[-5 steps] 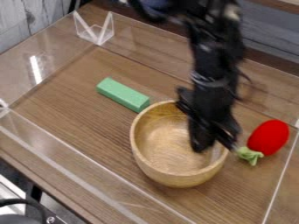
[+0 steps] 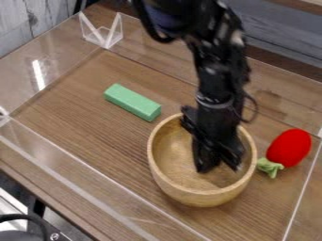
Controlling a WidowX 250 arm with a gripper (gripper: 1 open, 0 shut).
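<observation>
A black robot arm reaches down from the top into a large wooden bowl (image 2: pixel 183 188) in the lower middle. Its gripper (image 2: pixel 217 151) is at the bowl's back right, low inside or just over it. The fingers look shut; whether anything is between the fingertips is too small to tell.
A green block (image 2: pixel 132 102) lies left of the bowl's back. A red object (image 2: pixel 288 145) with a small green piece (image 2: pixel 269 166) sits right of the bowl. A clear plastic stand is at the back left. The left side of the table is otherwise clear.
The arm has shifted within the bowl, lately leftward from the bowl's right side toward its middle.
</observation>
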